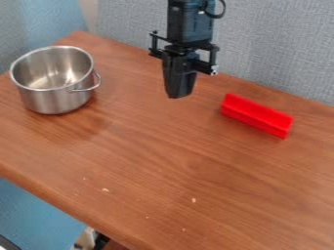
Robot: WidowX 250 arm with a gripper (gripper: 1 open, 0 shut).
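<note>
My black gripper (179,80) hangs from the top centre over the back of the wooden table (170,186), its fingers pointing down; whether they are apart or together is unclear from this view. To its left stands a steel pot (55,96) with a wire handle. A red block (257,115), long and narrow, lies to the gripper's right, apart from it.
Grey padded walls (280,54) border the table behind. The middle and front of the tabletop are bare. A blue surface (33,215) shows beyond the table's lower left edge, with some small hardware at the bottom.
</note>
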